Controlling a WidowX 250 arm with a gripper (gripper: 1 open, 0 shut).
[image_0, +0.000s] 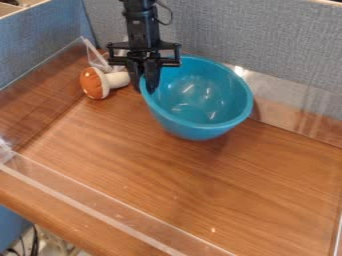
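Observation:
A teal plastic bowl (198, 100) stands in the back middle of the wooden floor. The black gripper (144, 74) hangs from above at the bowl's left rim, shut on that rim. Left of it lies an orange-and-white toy mushroom (99, 84) on its side, with something pale or clear behind it.
The wooden surface (160, 195) is clear in the front and right. A grey fabric wall bounds the back and a blue one the left, and a clear strip runs along the front edge. Some cables show beyond the lower left.

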